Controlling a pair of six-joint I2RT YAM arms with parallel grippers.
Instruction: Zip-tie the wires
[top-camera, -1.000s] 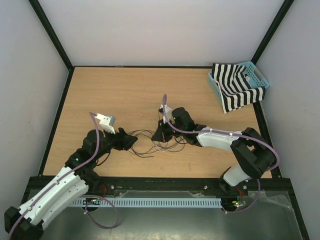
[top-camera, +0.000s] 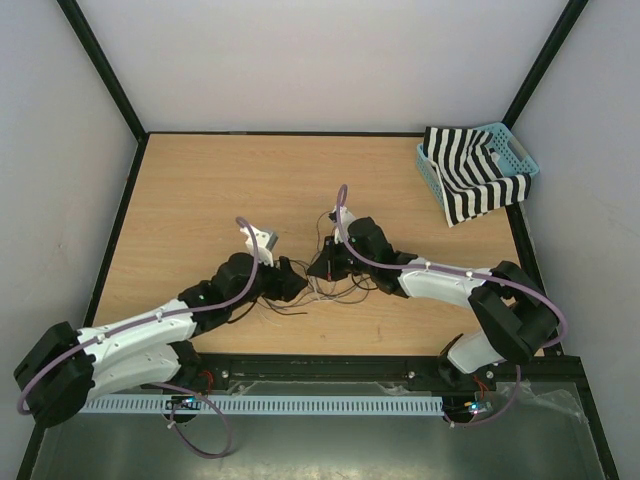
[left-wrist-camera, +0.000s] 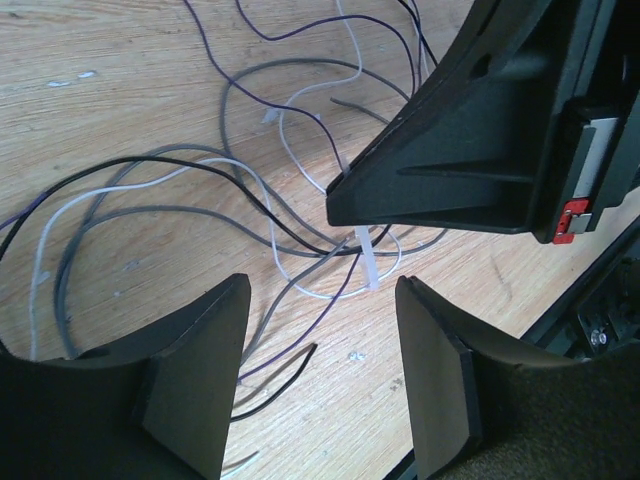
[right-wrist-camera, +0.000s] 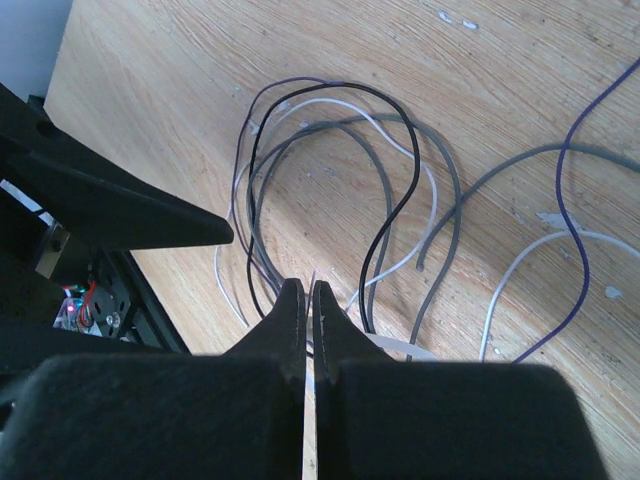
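The black, grey, white and purple wires (left-wrist-camera: 150, 210) lie in a loose loop on the wooden table, crossing by the right gripper's tip. My right gripper is shut, a thin white zip tie (left-wrist-camera: 367, 260) pinched at its tip; the strip sticks out above and below the fingers in the left wrist view. A white band (right-wrist-camera: 400, 346) also crosses the wires beside those fingers; whether it closes fully around them is hidden. Parted and empty, my left gripper faces the crossing from the near left, the zip tie's lower end just beyond its fingertips.
At the back right stands a blue basket (top-camera: 430, 175) with a black-and-white striped cloth (top-camera: 468, 185). Bare table (top-camera: 250, 175) stretches behind the arms. The two grippers are very close together over the wires.
My left gripper has moved right over the wires, close to the right one. The right gripper has shifted slightly right and away from the front edge.
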